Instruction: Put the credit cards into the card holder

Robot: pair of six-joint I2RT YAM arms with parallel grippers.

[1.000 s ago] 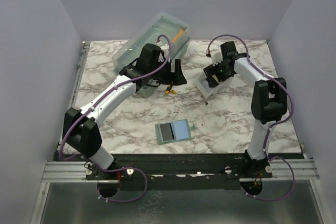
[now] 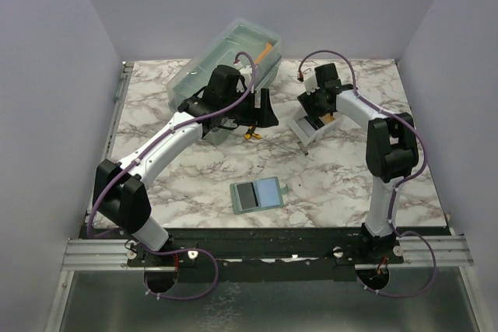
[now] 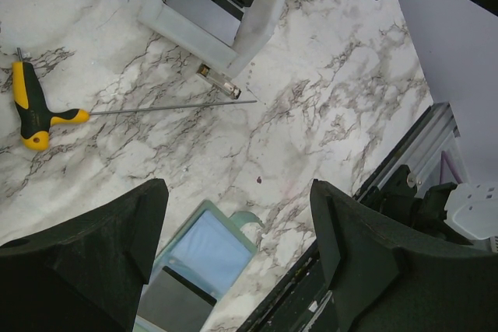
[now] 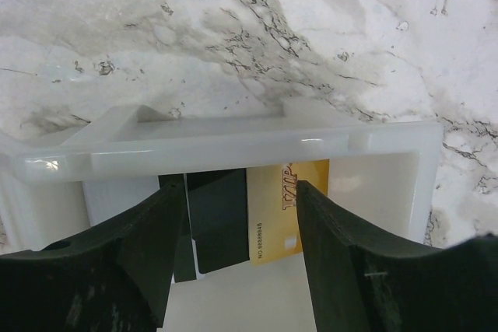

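Several cards lie in a white open box: a yellow card (image 4: 272, 219), a black card (image 4: 218, 211) and a pale card (image 4: 117, 204) show in the right wrist view. Over that box (image 2: 300, 134) hangs my right gripper, its fingers parted around the black and yellow cards, gripping nothing. The green-edged card holder (image 2: 258, 195) lies spread on the front of the table, a dark panel on its left and a pale blue one on its right. My left gripper (image 2: 266, 108) is open and empty, above the table left of the box.
A large clear bin (image 2: 187, 75) stands behind the left arm. A yellow-black T-handle driver (image 3: 33, 110) lies left of the box, its shaft reaching towards a small metal-looking piece (image 3: 218, 82) by the box's corner. Marble around the holder is clear.
My right gripper has shifted slightly back and left over the white box, and its fingers have changed position. The left arm is nearly still; the card holder has not moved.
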